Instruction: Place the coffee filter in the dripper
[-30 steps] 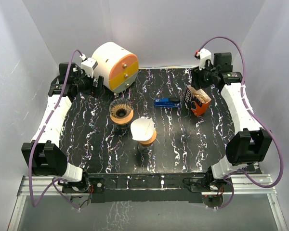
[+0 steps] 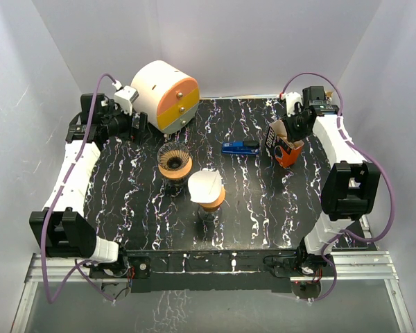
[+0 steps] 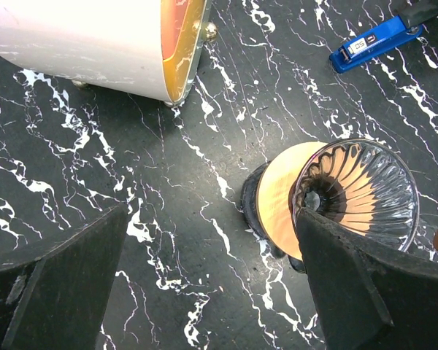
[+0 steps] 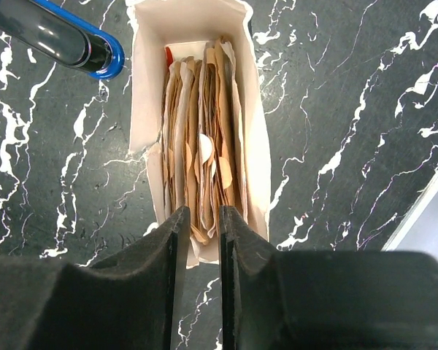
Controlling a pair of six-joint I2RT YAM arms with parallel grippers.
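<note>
An orange and black box of coffee filters (image 2: 284,149) stands at the right, packed with brown and white filters (image 4: 201,146). My right gripper is over its near end, fingertips close together; whether they grip a filter cannot be told. A glass dripper with wooden collar (image 2: 174,159) (image 3: 356,193) stands left of centre; its bowl looks empty. A second dripper (image 2: 206,201) nearer the front holds a white filter (image 2: 204,185). My left gripper is open with nothing between its fingers, left of the empty dripper.
A white drum-shaped drawer unit (image 2: 152,90) stands at the back left. A blue stapler (image 2: 240,148) lies between the drippers and the box. White walls enclose the marble mat on the back and sides; the front middle has some free room.
My right gripper has moved down and slightly toward the front, onto the filter box. The left arm has shifted very slightly; the objects stand as before.
</note>
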